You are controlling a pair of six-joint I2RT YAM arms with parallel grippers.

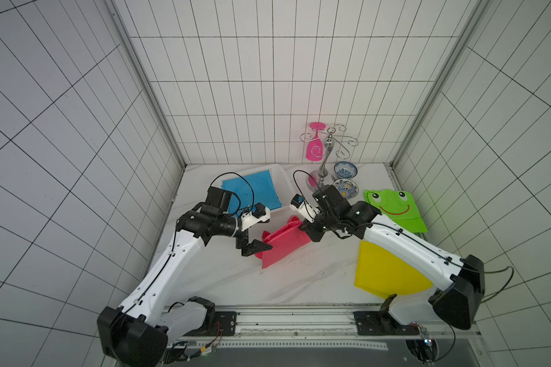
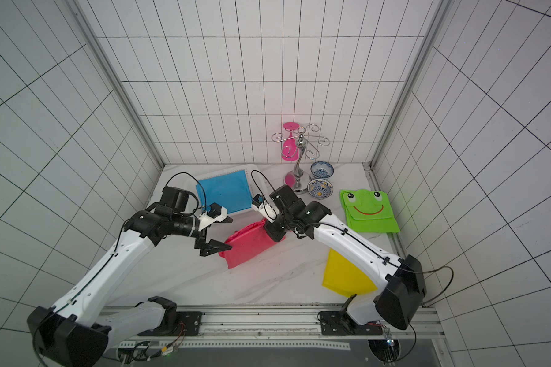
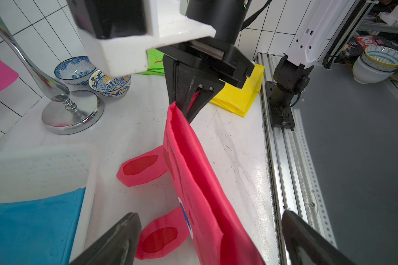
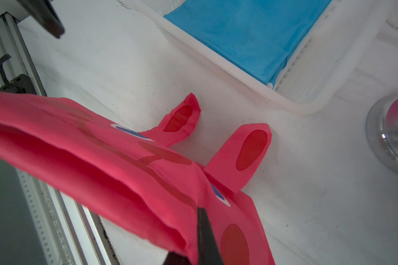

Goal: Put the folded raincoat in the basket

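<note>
The folded pink raincoat (image 1: pixel 282 248), with eyes and ear flaps, hangs slanted over the middle of the table. My right gripper is shut on its upper right edge. Around the raincoat's other end, my left gripper (image 1: pixel 269 231) stands wide open; its fingers (image 3: pixel 123 240) show on both sides of the pink cloth in the left wrist view, apart from it there. Behind the raincoat is the white basket (image 4: pixel 234 72), with a folded blue piece (image 1: pixel 257 188) inside. Both ears (image 4: pixel 252 148) point toward the basket side.
Right of the basket stands a silver rack (image 1: pixel 322 174) bearing a pink glass (image 1: pixel 314 146), beside two patterned bowls (image 1: pixel 345 188). A green frog-faced piece (image 2: pixel 369 208) and a yellow one (image 2: pixel 346 275) lie to the right. The front left of the table is bare.
</note>
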